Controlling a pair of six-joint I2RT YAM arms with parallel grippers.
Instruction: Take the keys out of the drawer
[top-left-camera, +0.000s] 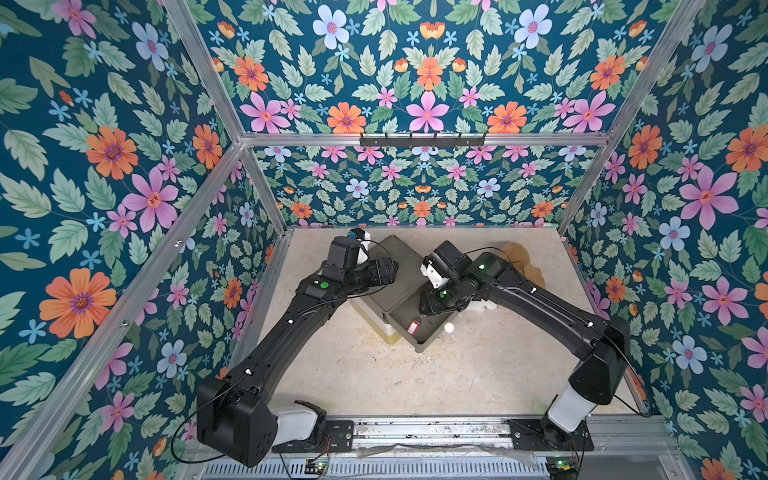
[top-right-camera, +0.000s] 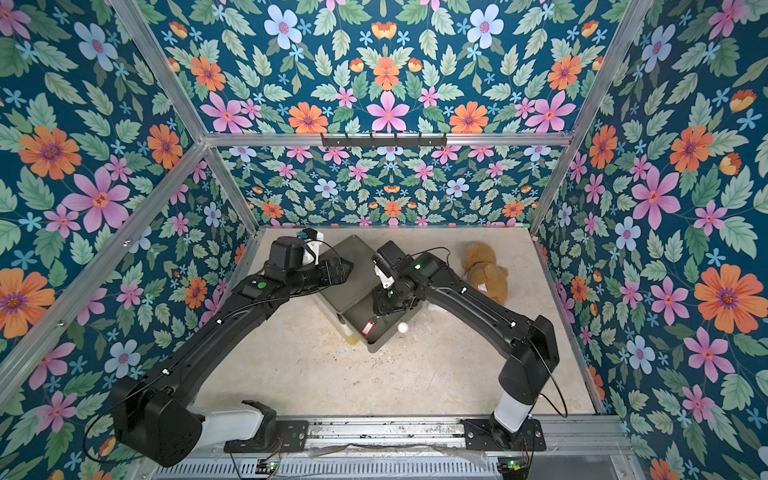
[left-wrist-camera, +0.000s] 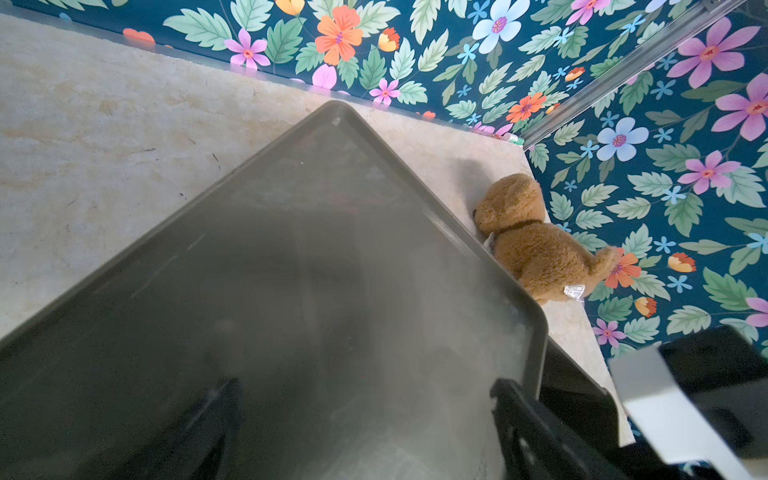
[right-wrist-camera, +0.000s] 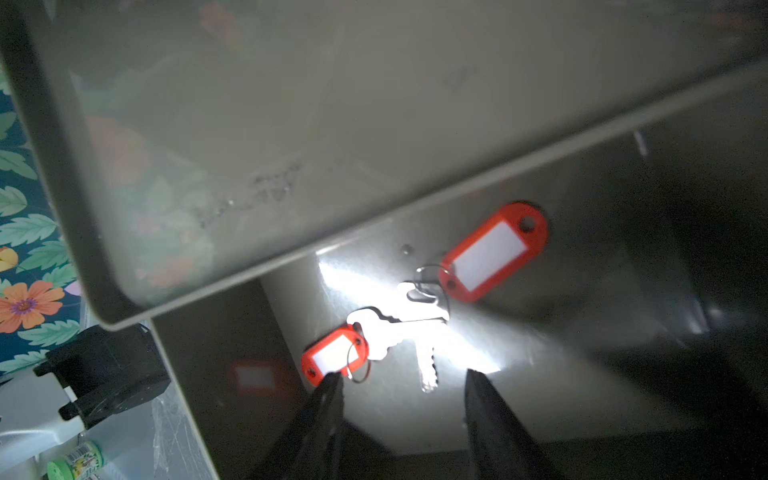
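Note:
The grey drawer (top-left-camera: 421, 340) stands pulled out from the grey cabinet (left-wrist-camera: 312, 240). In the right wrist view, silver keys (right-wrist-camera: 425, 360) lie on its floor with two red tags (right-wrist-camera: 493, 249). My right gripper is open directly over them, nothing held; from above it hides part of them. My left gripper is over the cabinet top, fingers apart and open, with nothing visible between them.
A brown plush toy (top-right-camera: 485, 273) lies at the back right. A small white ball (top-right-camera: 402, 328) lies beside the drawer. The front of the table is clear.

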